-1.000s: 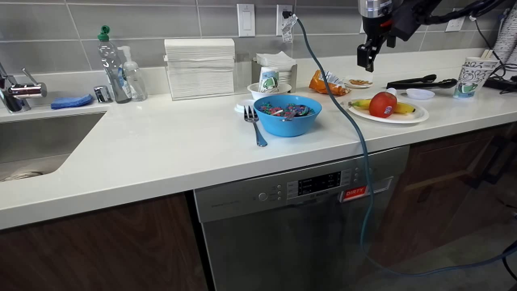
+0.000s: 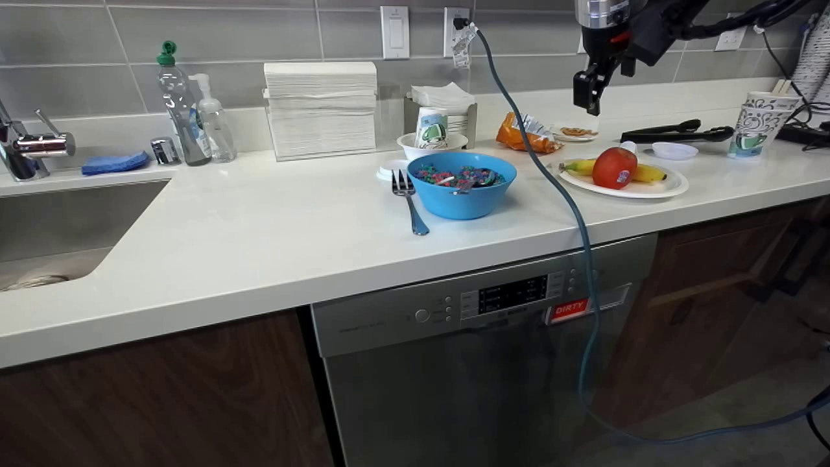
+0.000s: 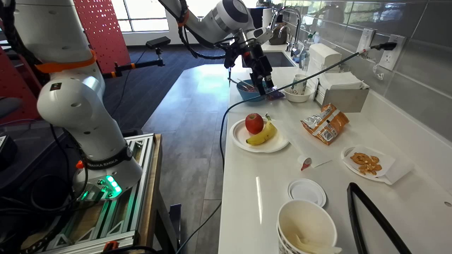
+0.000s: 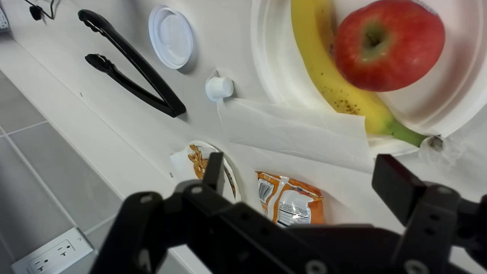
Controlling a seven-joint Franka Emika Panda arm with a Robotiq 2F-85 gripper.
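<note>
Above the counter hangs my gripper, open, its two black fingers wide apart with only air between them; in exterior view 1 the gripper (image 2: 589, 93) is up near the back wall. Below it in the wrist view lies an orange snack bag (image 4: 294, 198). A white plate (image 4: 269, 59) carries a red apple (image 4: 392, 48) and a yellow banana (image 4: 315, 59). Partly hidden behind one finger is a small plate with pretzel-like snacks (image 4: 197, 160). Black tongs (image 4: 137, 64) rest on the counter beside a white lid (image 4: 171, 37).
A blue bowl (image 2: 459, 203) of colourful pieces stands beside a fork (image 2: 412, 203). One blue cable (image 2: 572, 203) runs from the wall outlet across the counter and over its front edge. The counter (image 2: 257, 226) between bowl and sink is clear. A patterned cup (image 2: 762, 124) stands far right.
</note>
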